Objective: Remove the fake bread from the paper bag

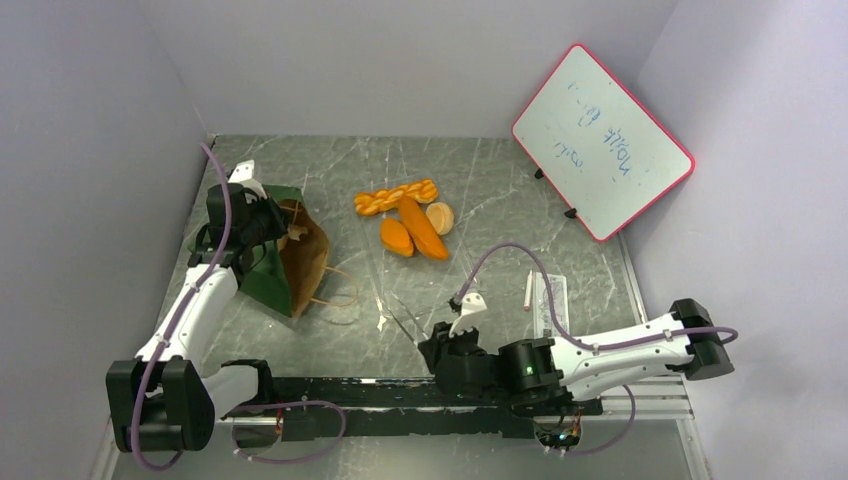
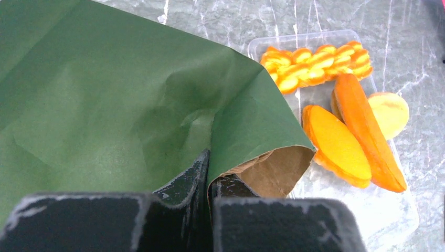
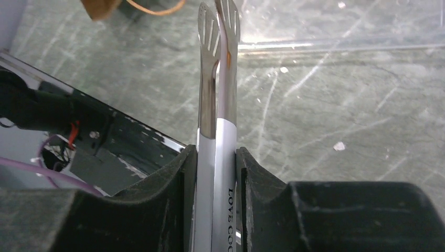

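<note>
In the top view the green paper bag [image 1: 263,283] lies at the left with its brown mouth facing right. A pale piece [image 1: 297,232] shows inside it. My left gripper is shut on the bag's upper rim, one finger on each side of the paper. My right gripper is shut on metal tongs with white handles [image 3: 207,173]; the tongs' slotted tips are close together, nothing seen between them. On the clear tray [image 2: 409,218] are a braided loaf [image 1: 396,197], a long loaf [image 1: 422,229], an oval loaf [image 1: 396,237] and a round roll [image 1: 440,217].
A whiteboard [image 1: 604,143] stands at the back right. To the right of the right gripper lie a white card [image 1: 550,303] and a pen [image 1: 528,291]. Paper handles [image 1: 341,287] stick out from the bag's mouth. Bare table separates bag and tongs.
</note>
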